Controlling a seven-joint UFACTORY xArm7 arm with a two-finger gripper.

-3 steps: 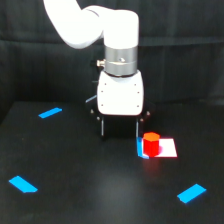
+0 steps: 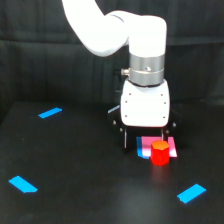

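Note:
A small red block (image 2: 159,153) with a rounded or many-sided outline is on the dark table, right of centre. Just behind it shows a pink patch (image 2: 172,147), with a blue strip (image 2: 139,147) along its left side; I cannot tell whether these are flat markings or solid pieces. My gripper (image 2: 146,143) hangs over this spot, its white body just above the patch in the view. The dark fingers stand wide apart, and nothing shows gripped between them. Their tips are hard to make out against the dark background, and their height above the table is unclear.
Flat blue marks lie at the back left (image 2: 50,112), front left (image 2: 22,184) and front right (image 2: 191,193). A dark curtain (image 2: 50,60) closes off the back. Otherwise the visible table is clear.
My arm and gripper have moved right in the view, from left of the red block to over the patch. The red block appears slightly farther right and lower.

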